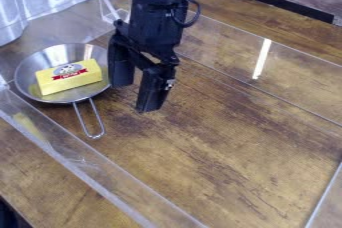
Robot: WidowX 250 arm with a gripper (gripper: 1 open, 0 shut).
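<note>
A yellow block with a red and white label (66, 77) lies in a steel pan (54, 93) at the left, whose wire handle points toward the front. The black gripper (139, 82) hangs over the wooden table just right of the pan, its two fingers apart and pointing down, open, with nothing visible between them.
The bare wooden table (234, 152) is clear to the right and front. Clear plastic walls edge the work area at left, back and right. A white curtain stands at the back left, and a dark panel at the back right.
</note>
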